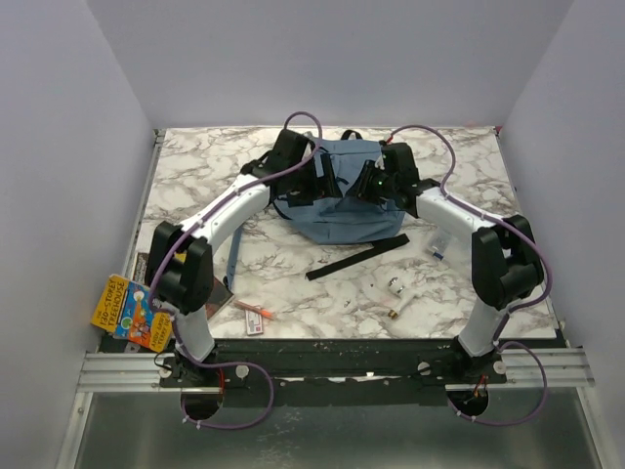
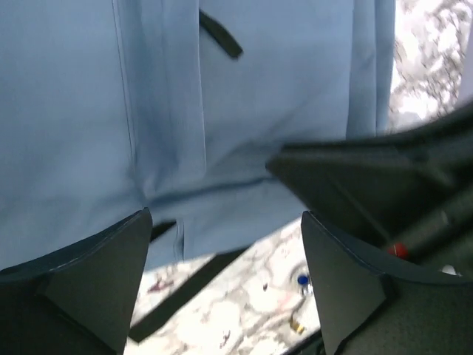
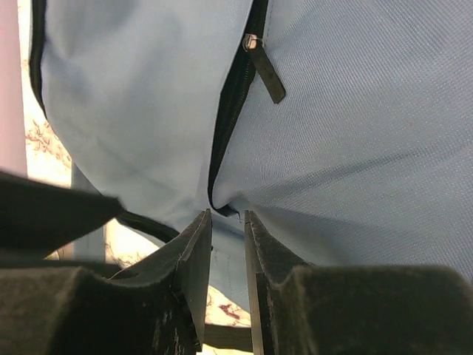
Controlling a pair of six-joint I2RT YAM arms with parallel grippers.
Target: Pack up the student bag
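The blue student bag [image 1: 347, 220] lies on the marble table, under both grippers. Its open zipper [image 3: 235, 96] with a dark pull shows in the right wrist view. My left gripper [image 1: 327, 174] hovers over the bag's middle, fingers apart, nothing visible between them. My right gripper [image 1: 363, 184] is just beside it to the right, low over the fabric by the zipper's lower end, with its fingertips a small gap apart; whether anything is between them is unclear.
Books [image 1: 132, 311], an orange item [image 1: 249, 309] and a small white card [image 1: 254, 324] lie front left. A black strap [image 1: 347, 262] and small white items [image 1: 398, 293] lie in front of the bag. A clear item [image 1: 439, 244] sits at right.
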